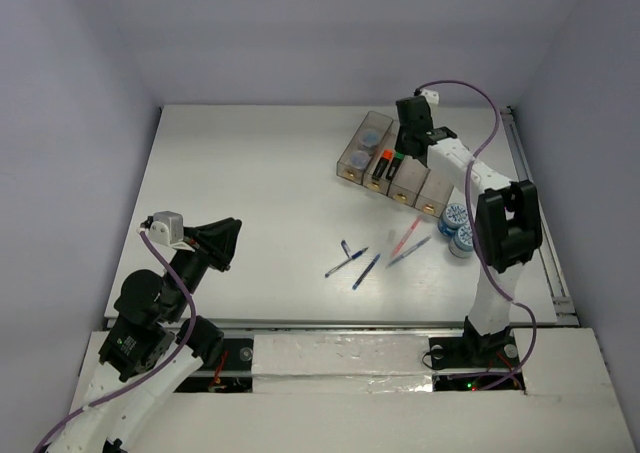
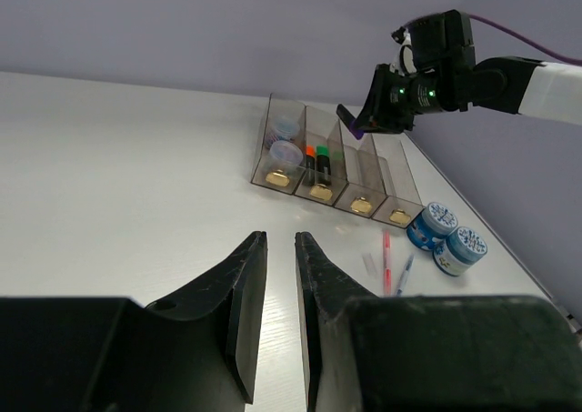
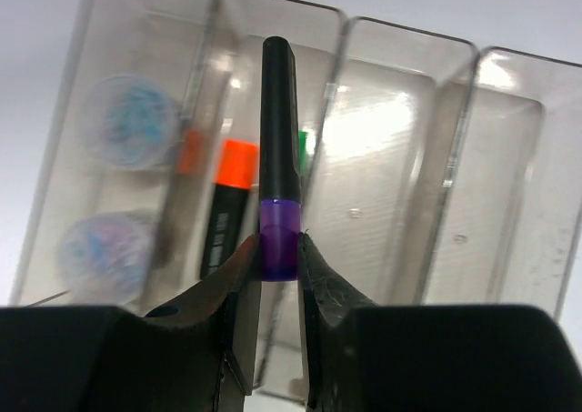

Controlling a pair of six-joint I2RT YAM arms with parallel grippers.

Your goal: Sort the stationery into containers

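Observation:
My right gripper is shut on a black marker with a purple end (image 3: 279,148), held above the clear divided organizer (image 1: 347,176). In the organizer's second compartment from the left lie an orange-capped black marker (image 3: 225,216) and a green-capped one; in the right wrist view the held marker partly covers the green cap. Pens lie loose on the table: a pink pen (image 1: 406,235), a light blue pen (image 1: 408,252) and two darker blue ones. At the lower left, my left gripper stands part open and empty.
Two round tubs (image 1: 359,160) fill the leftmost compartment; the two right compartments look empty. Two blue-and-white jars (image 1: 461,241) stand beside the organizer, close to the right arm. A small blue-and-white item (image 1: 346,247) lies among the pens. The table's left half is clear.

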